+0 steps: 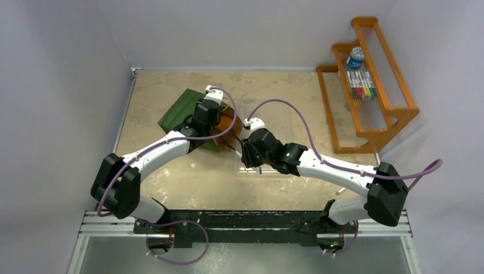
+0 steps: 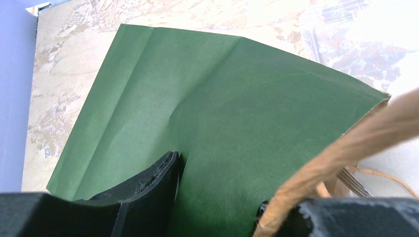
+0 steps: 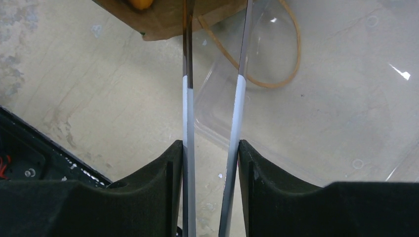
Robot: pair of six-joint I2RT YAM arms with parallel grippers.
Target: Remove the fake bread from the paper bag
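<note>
A green paper bag (image 1: 180,111) lies tilted at the left of the floor, its brown mouth facing right. My left gripper (image 1: 208,111) is shut on it near the mouth; in the left wrist view a twisted paper handle (image 2: 341,148) crosses the foreground. Inside the bag, orange fake bread (image 3: 141,3) shows at the top of the right wrist view. My right gripper is part open, holding tongs whose long tips reach into the bag mouth, the ends partly out of frame.
A clear plastic tray (image 1: 265,173) lies beside the bag. A wooden rack (image 1: 379,137) with markers (image 1: 361,84) and a jar (image 1: 355,57) stands at the right. The floor in front is clear except for a marker at the right.
</note>
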